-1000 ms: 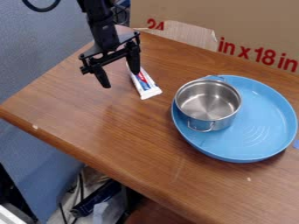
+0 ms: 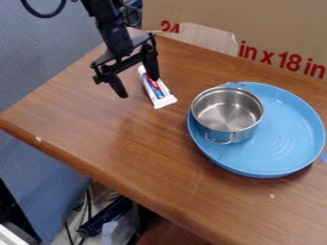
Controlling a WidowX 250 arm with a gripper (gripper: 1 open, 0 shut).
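Note:
The black gripper hangs over the wooden table at the upper left, open, its fingers spread with nothing seen held between them. A white toothpaste tube with red and blue print lies on the table just beside and partly behind the right finger. To the right, a steel pot stands on a light blue plate.
A cardboard box stands along the back. The table is bare in the front and left. Its left edge drops to a floor area with bags and cables at the lower left.
The gripper has shifted slightly over the last second, staying open near the tube. The tube, pot and plate show no visible movement.

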